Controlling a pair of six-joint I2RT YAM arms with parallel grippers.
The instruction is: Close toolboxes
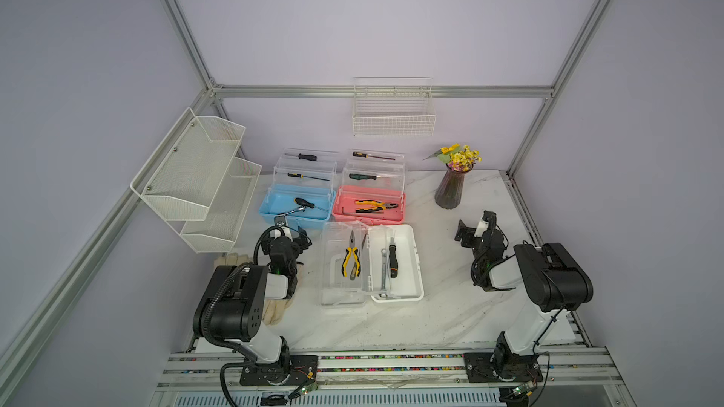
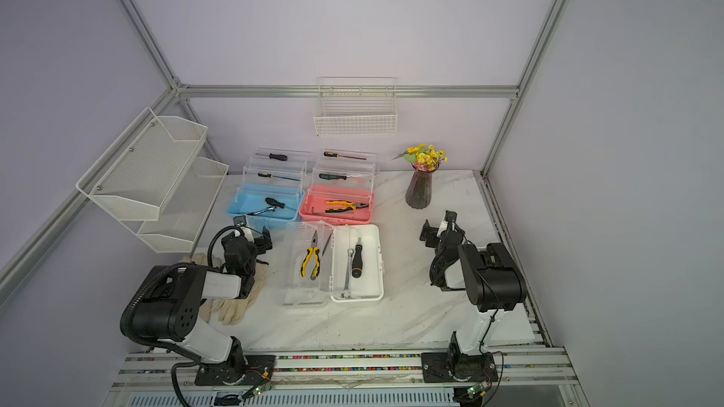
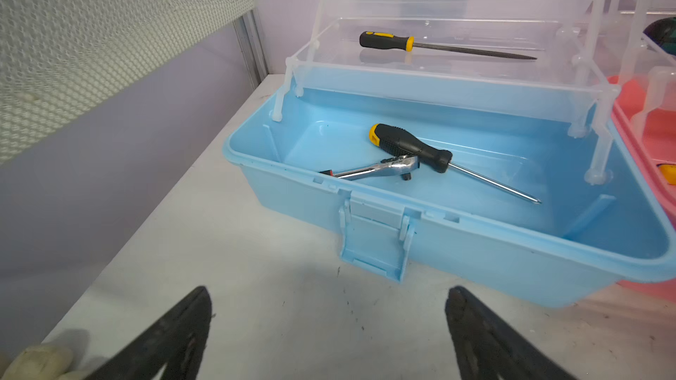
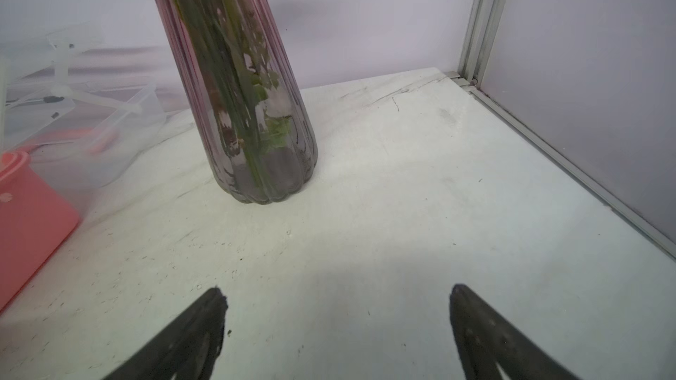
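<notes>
Three toolboxes stand with lids and tiers folded out. The blue toolbox (image 3: 302, 190) holds a black screwdriver (image 3: 412, 146) and a ratchet (image 3: 383, 167); its front latch (image 3: 374, 235) hangs down. Right beside it is the pink toolbox (image 1: 339, 207) with pliers inside. In front lies the white toolbox (image 1: 407, 286), its clear lid (image 1: 332, 286) swung out to the left with pliers on it; a wrench and a screwdriver are in its base. My left gripper is open and empty in front of the blue toolbox. My right gripper is open over bare table.
A glass vase of yellow flowers (image 1: 448, 188) stands behind my right gripper. Pale gloves (image 2: 235, 307) lie under the left arm. A white mesh rack (image 1: 188, 173) is on the left wall. The table's right side is clear.
</notes>
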